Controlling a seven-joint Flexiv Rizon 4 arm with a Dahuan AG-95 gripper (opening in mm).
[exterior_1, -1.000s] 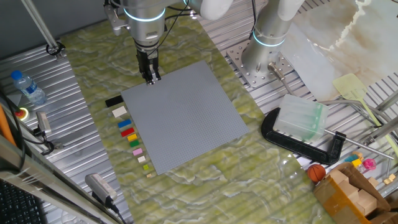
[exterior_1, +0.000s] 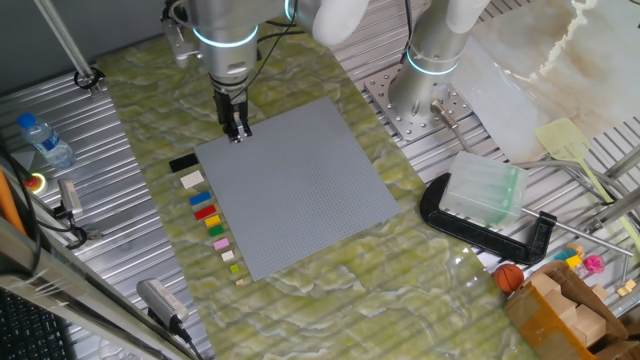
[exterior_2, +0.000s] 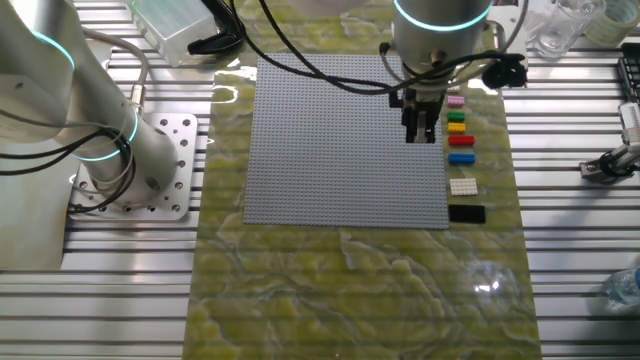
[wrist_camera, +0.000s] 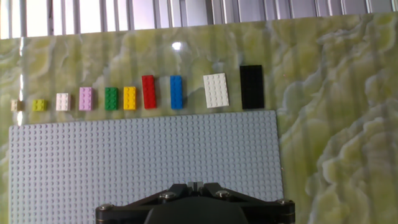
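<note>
A row of bricks lies on the green marbled mat along one edge of the grey studded baseplate (exterior_1: 300, 190). In the wrist view they run from a tan brick (wrist_camera: 17, 105) and lime brick (wrist_camera: 40, 104) through a small white brick (wrist_camera: 63, 102), pink brick (wrist_camera: 86, 99), green brick (wrist_camera: 111, 98), yellow brick (wrist_camera: 129, 98), red brick (wrist_camera: 148, 92) and blue brick (wrist_camera: 176, 92) to a larger white brick (wrist_camera: 216, 90) and black brick (wrist_camera: 252, 87). Over the plate, near the black-brick end, hangs my gripper. Its fingertips meet, with nothing visible between them.
A black clamp (exterior_1: 490, 235) and a clear plastic box (exterior_1: 484, 188) sit beyond the mat's right edge. At lower right stands a cardboard box (exterior_1: 562, 318) beside a small orange ball (exterior_1: 508, 278). The baseplate's studs are bare. Cables (exterior_2: 330, 78) hang around the arm.
In exterior view 1 my gripper has shifted slightly left and down, toward the baseplate edge by the black brick. The bricks and plate have not moved.
</note>
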